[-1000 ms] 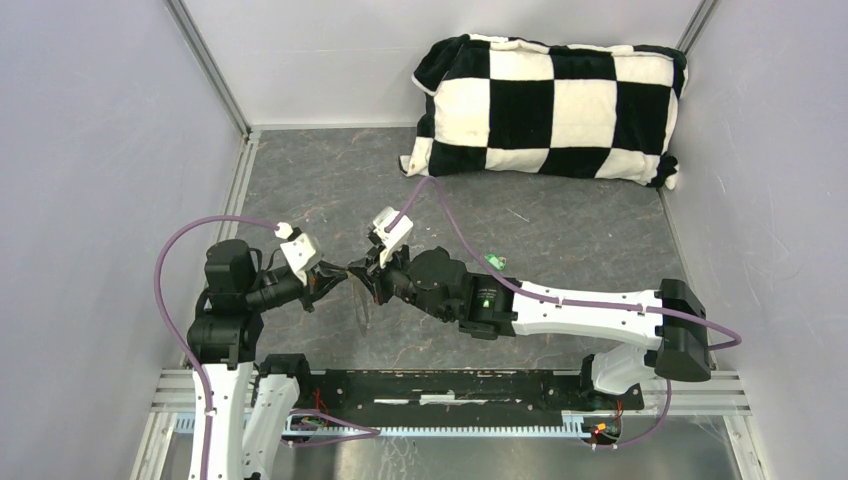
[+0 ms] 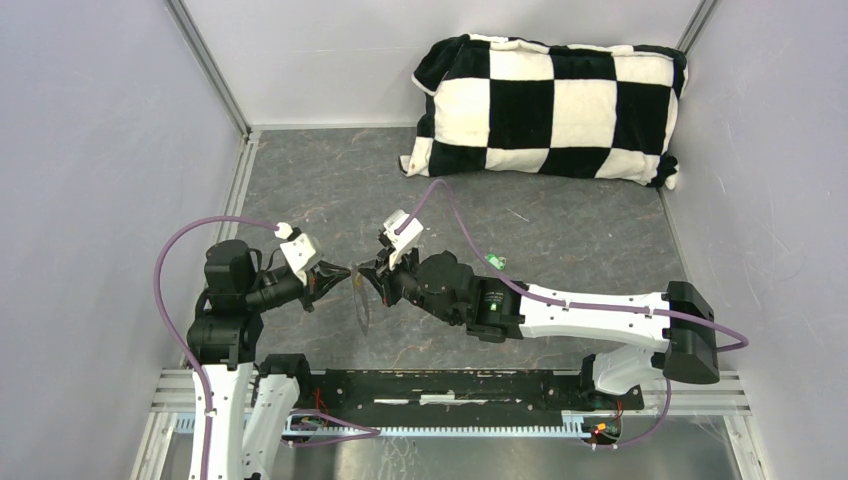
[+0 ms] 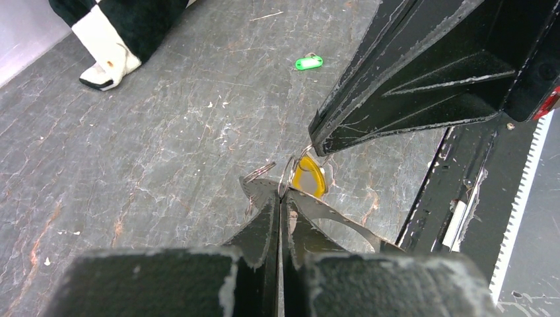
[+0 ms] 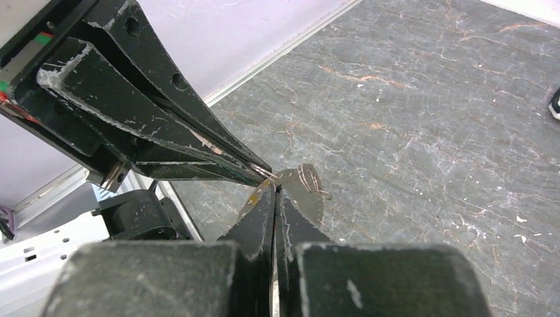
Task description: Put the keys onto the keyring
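My left gripper is shut on a thin metal ring (image 3: pixel 287 174) that stands up from its fingertips. Behind these tips hangs a flat, curved grey metal piece (image 3: pixel 330 216), with another wire ring (image 3: pixel 259 172) at its upper end. A yellow tag (image 3: pixel 309 179) hangs just right of the held ring. My right gripper is shut, its tips very close to the left ones. A thin wire loop (image 3: pixel 306 151) reaches the right tips; whether they grip it is unclear. In the right wrist view, the grey piece (image 4: pixel 307 198) is partly hidden behind the fingers.
A green tag (image 2: pixel 496 262) with a small ring lies on the grey floor beyond the right forearm. The checkered black-and-white cushion (image 2: pixel 550 110) lies against the back wall. Open floor (image 2: pixel 320 180) stretches behind both grippers.
My right gripper has shifted slightly right and toward the front in the last second, widening the gap to the left tips. The left arm stayed put.
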